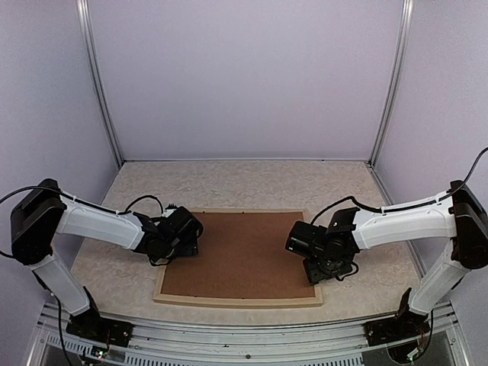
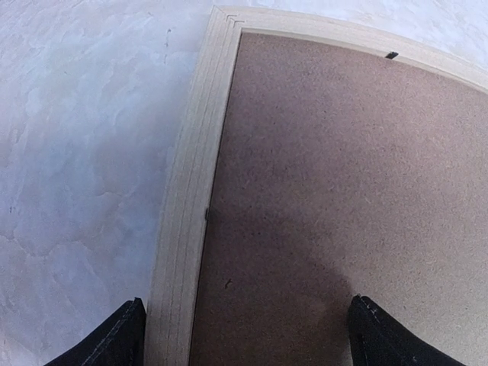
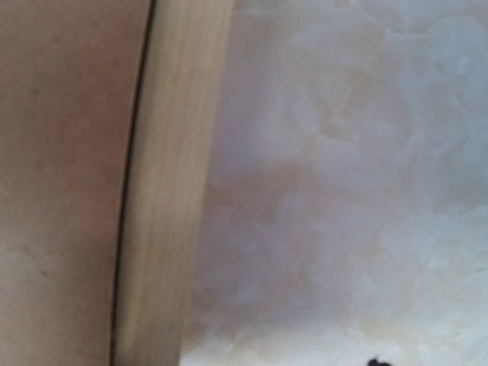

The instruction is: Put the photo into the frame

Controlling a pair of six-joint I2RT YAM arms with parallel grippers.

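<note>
A brown board (image 1: 244,252) fills the pale wooden frame (image 1: 236,303), which lies flat on the table. No photo can be made out. At the frame's left side is my left gripper (image 1: 189,248); in the left wrist view its open fingers (image 2: 381,335) are on either side of the left rail (image 2: 181,198), one over the table and one over the board. My right gripper (image 1: 313,274) is at the right rail (image 3: 168,183). Only a dark tip shows at the bottom of the right wrist view, so its grip is hidden.
Bare marbled table (image 1: 244,183) lies behind the frame and along both sides. A metal rail (image 1: 252,328) runs along the table's front edge, close to the frame. Pale walls stand at the back and sides.
</note>
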